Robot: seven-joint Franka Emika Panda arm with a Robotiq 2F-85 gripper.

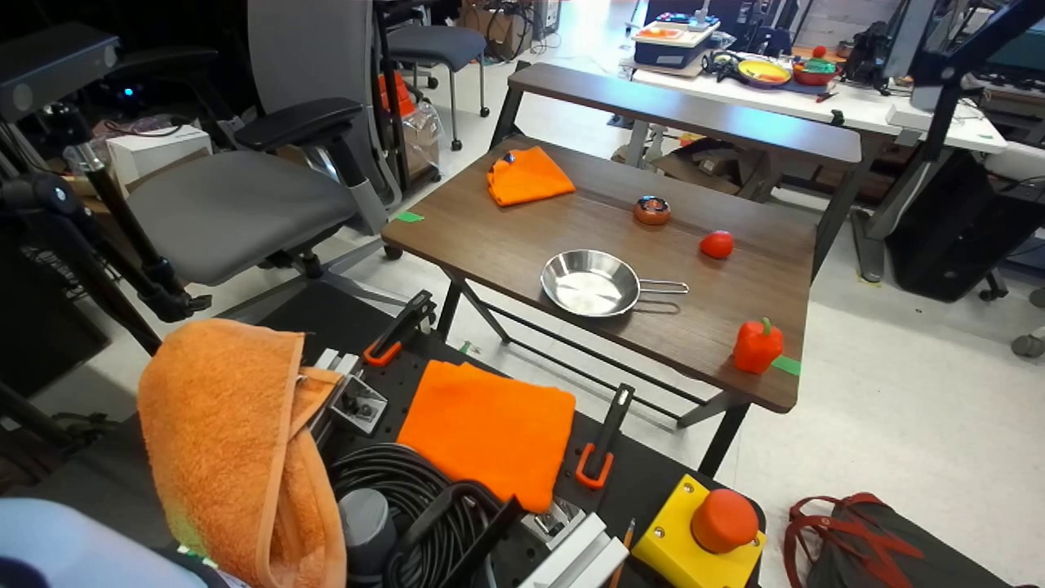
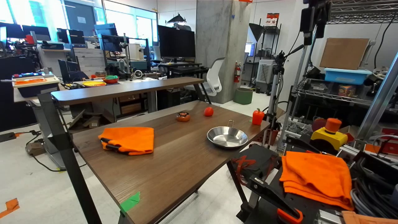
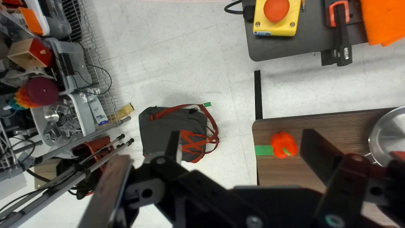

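My gripper stands open in the wrist view, its two dark fingers wide apart with nothing between them. A red bell pepper [image 3: 283, 144] with a green stem appears between the fingers in that view, nearer the right one, but well below on the table. In exterior view 1, part of the dark gripper hangs at the upper right corner, clear of the brown table [image 1: 470, 211]. On that tabletop are a steel pan [image 1: 590, 284], a red tomato-like item [image 1: 717, 244], a small round brown-orange item [image 1: 651, 210] and a folded orange cloth [image 1: 530, 177].
A raised shelf [image 1: 686, 106] runs along the table's back. In front, a black cart carries another orange cloth [image 1: 490, 426], black clamps and a yellow box with a red button [image 1: 724, 521]. A grey bag [image 3: 172, 131] lies on the floor. The table's middle is mostly bare.
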